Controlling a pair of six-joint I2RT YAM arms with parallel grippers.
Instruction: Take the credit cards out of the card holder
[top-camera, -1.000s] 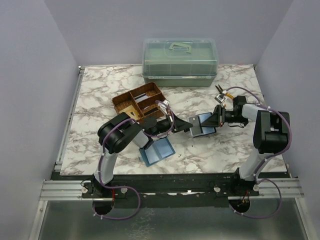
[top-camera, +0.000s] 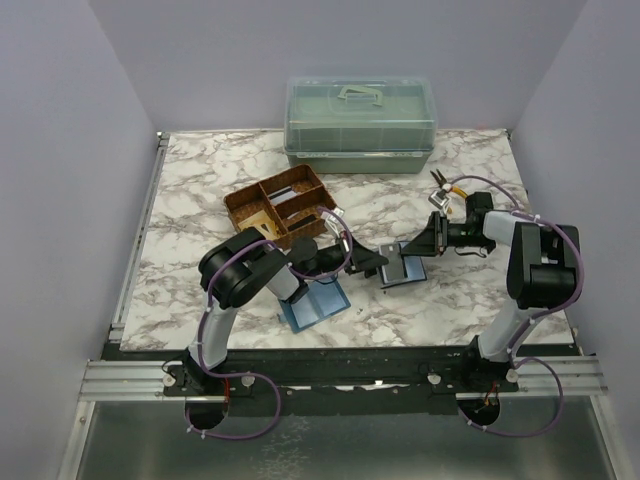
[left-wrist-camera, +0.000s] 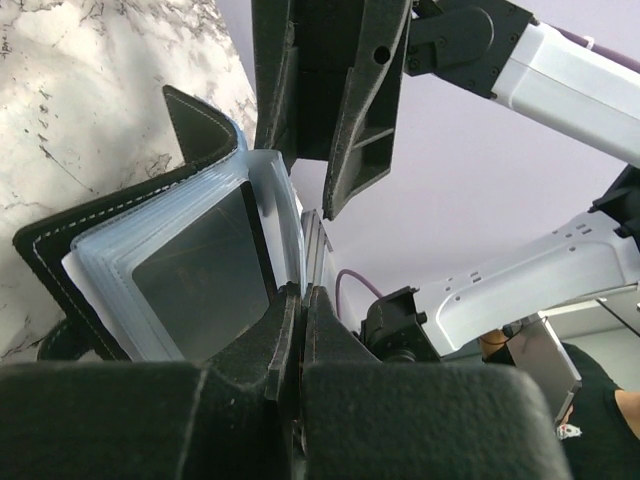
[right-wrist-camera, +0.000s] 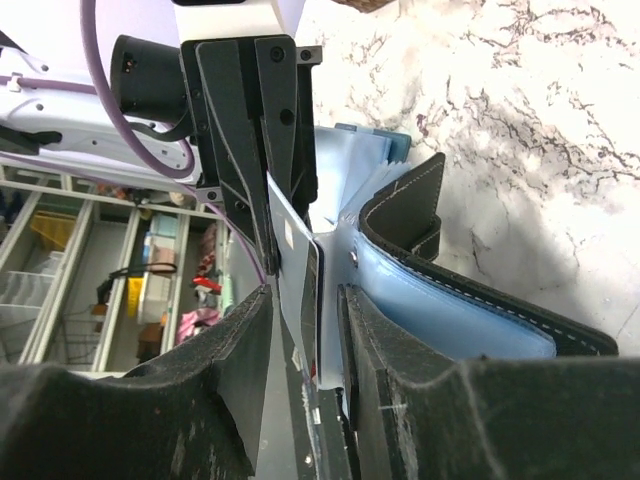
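The card holder (top-camera: 415, 270) lies between my grippers, its translucent blue sleeves (left-wrist-camera: 110, 270) fanned in a dark stitched cover (right-wrist-camera: 395, 215). A grey card (left-wrist-camera: 200, 275) shows in a sleeve. My left gripper (top-camera: 372, 258) is shut at the holder's left, its fingertips at the sleeve edge in the left wrist view; whether anything thin is between them is hidden. My right gripper stands part open over the holder, its fingers either side of an upright sleeve with a dark-edged card (right-wrist-camera: 300, 275).
A wooden compartment box (top-camera: 265, 190) sits at back left, a green lidded bin (top-camera: 360, 125) at the back. A blue item (top-camera: 315, 305) lies under the left arm. Pliers (top-camera: 440, 182) lie at back right. The table's left side is otherwise clear.
The holder and its lifted sleeve have shifted slightly left and toward the front edge; both grippers moved only a little with them.
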